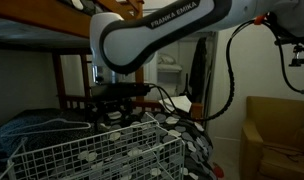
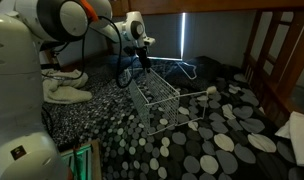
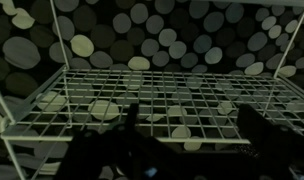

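A white wire rack point(image 1: 97, 153) stands on the bed, its grid and thin bars also visible in the second exterior view, where the rack point(image 2: 157, 100) sits near the centre. My gripper point(image 1: 113, 110) is low over its back part, fingers pointing down. From the wrist, the open gripper shows two dark fingers point(image 3: 254, 124) spread wide, with the wire grid point(image 3: 172, 92) beneath and nothing held between them. In the second exterior view the gripper point(image 2: 136, 47) is at the rack's far end. Whether the fingers touch the wires I cannot tell.
A dark blanket with grey dots point(image 2: 222, 150) covers the bed. On the left lies a thin white hanger-like shape point(image 1: 42, 127). Wooden bunk posts and rails point(image 2: 277, 65) border the bed. A tan armchair point(image 1: 277, 140) stands at the right.
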